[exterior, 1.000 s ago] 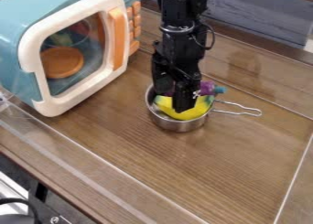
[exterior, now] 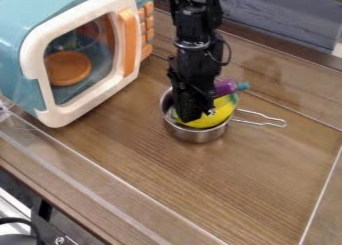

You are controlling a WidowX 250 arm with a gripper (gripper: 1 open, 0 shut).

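Observation:
The black gripper (exterior: 195, 105) reaches down into a steel pot (exterior: 197, 134) with a wire handle to the right. In the pot a yellow object (exterior: 217, 113), banana-like, lies beside a purple object (exterior: 223, 87) with a teal end. The gripper's tips are low among these, partly hiding them; whether anything is between its fingers is hard to see.
A toy microwave (exterior: 70, 64) in blue and white, with orange buttons, stands at the left. Bare wooden counter (exterior: 254, 189) lies in front and to the right, with a wall at the back.
The gripper has dipped slightly lower into the pot. The purple object now sits higher and slightly more to the right, and the yellow one has shifted a little.

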